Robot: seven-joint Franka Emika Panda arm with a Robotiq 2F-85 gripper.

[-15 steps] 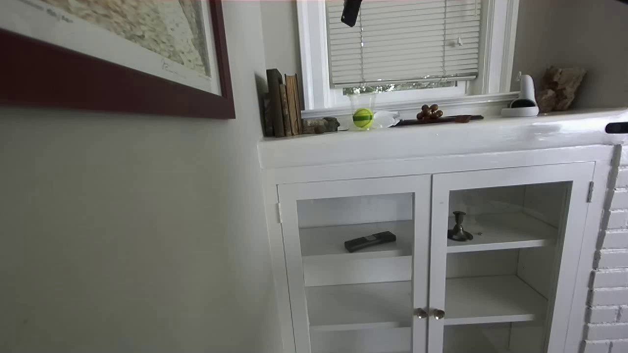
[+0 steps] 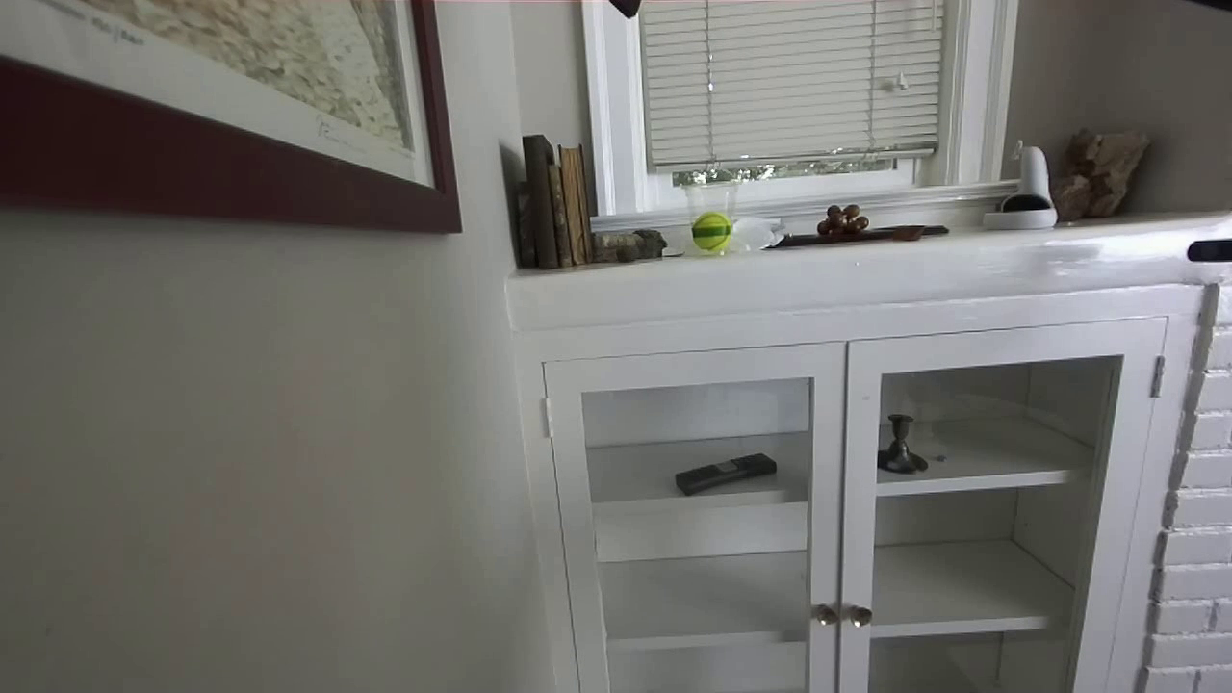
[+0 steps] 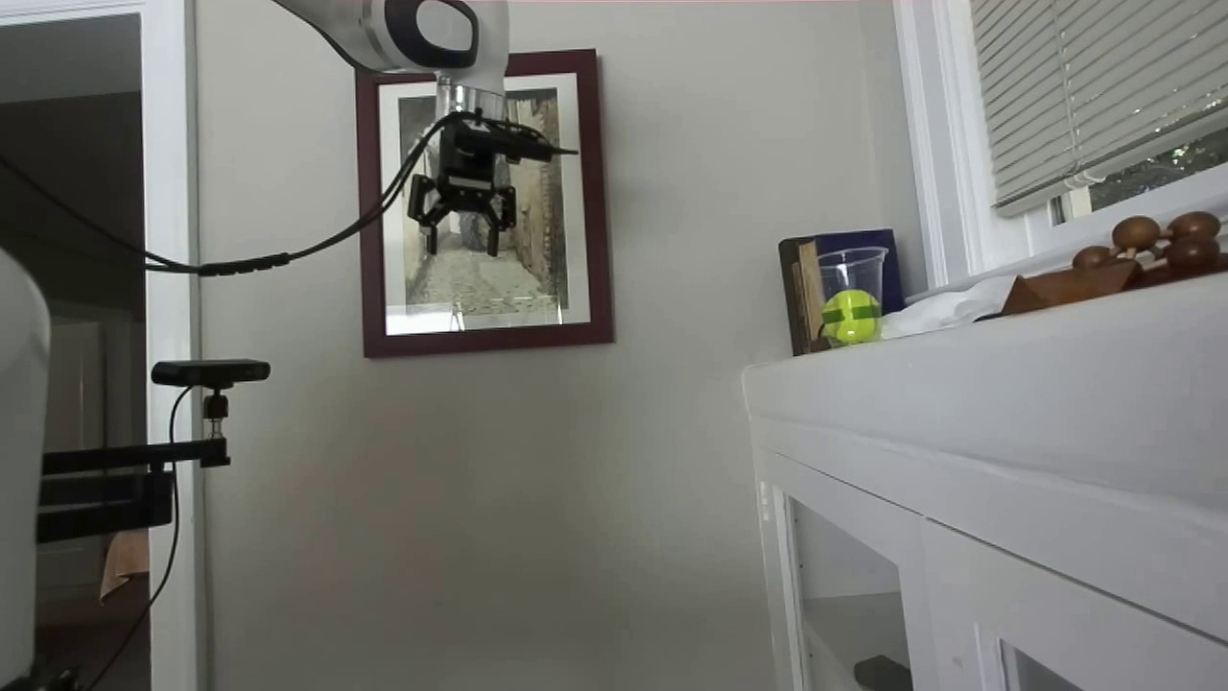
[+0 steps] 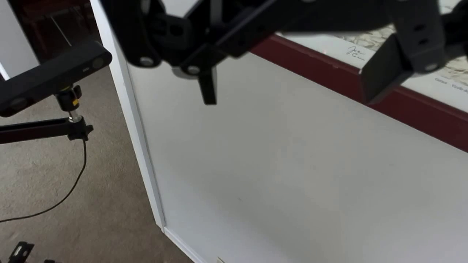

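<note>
My gripper (image 3: 462, 244) hangs high in front of the framed picture (image 3: 599, 276) in the second exterior view, well left of the cabinet and its top. Its fingers stand apart. In the wrist view the two fingers (image 4: 207, 87) are widely spread, and only wall and picture frame show behind the gap. At the top edge of the first exterior view just a dark tip of the gripper pokes in. On the cabinet top (image 2: 808, 283), a clear cup (image 3: 853, 271) has a yellow-green ball (image 2: 711, 231) in it, beside crumpled clear plastic (image 2: 757, 235) and upright books (image 2: 543, 202).
Brown wooden balls (image 2: 843, 219), a white device (image 2: 1034, 191) and a rock (image 2: 1109, 167) share the cabinet top. Behind shut glass doors lie a black remote (image 2: 725, 473) and a candlestick (image 2: 901, 446). A camera on an arm (image 3: 211, 373) stands by the doorway.
The dark gripper tip at the top of the first exterior view has moved up and left, almost out of frame. The cup, ball and cabinet contents look unmoved.
</note>
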